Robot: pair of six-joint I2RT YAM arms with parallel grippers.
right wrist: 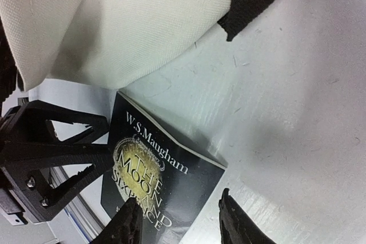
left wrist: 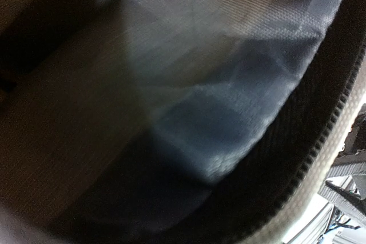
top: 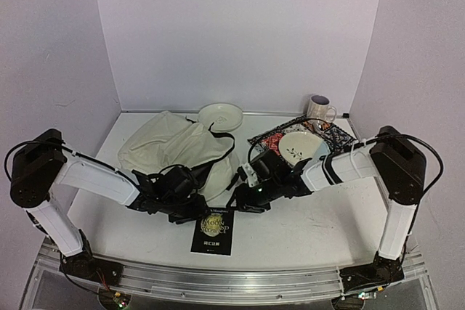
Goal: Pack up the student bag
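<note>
A black book [top: 213, 234] titled The Moon and Sixpence lies face up on the table's front part. The right wrist view shows its cover [right wrist: 171, 184]. Open fingers of my right gripper hang over the book's edge, with nothing held between them. My left gripper [top: 190, 215] is low at the book's left side; its fingertips are close together, but whether they grip anything is unclear. The cream bag [top: 171, 139] lies behind both arms, its dark strap loose. The left wrist view looks into a zipped opening [left wrist: 323, 147] with dark lining; no fingers show there.
At the back stands a white plate [top: 220, 116]. To the right, a patterned mat [top: 272, 141] carries another plate [top: 299, 148], and a mug [top: 318, 109] stands at its back. The front right of the table is clear.
</note>
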